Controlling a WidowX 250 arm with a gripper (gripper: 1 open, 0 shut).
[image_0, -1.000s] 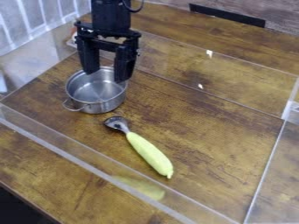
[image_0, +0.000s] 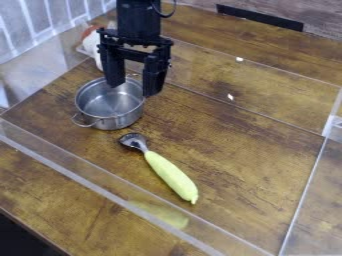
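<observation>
My gripper (image_0: 135, 72) hangs over the back part of a metal pot (image_0: 111, 112), its two black fingers spread apart and pointing down, with nothing visible between them. The pot stands on the wooden table at left of centre. In front of it, to the right, lies a metal spoon-like utensil (image_0: 132, 142) with a long pale yellow-green handle, on the diagonal. A white object (image_0: 91, 41) at the back left is partly hidden behind the gripper.
The wooden table (image_0: 254, 130) is clear to the right and at the front left. Clear transparent edges or panels run along the left, front and right of the work area.
My gripper has moved slightly to the right, uncovering more of the white object at the back left. The pot and utensil have not visibly moved.
</observation>
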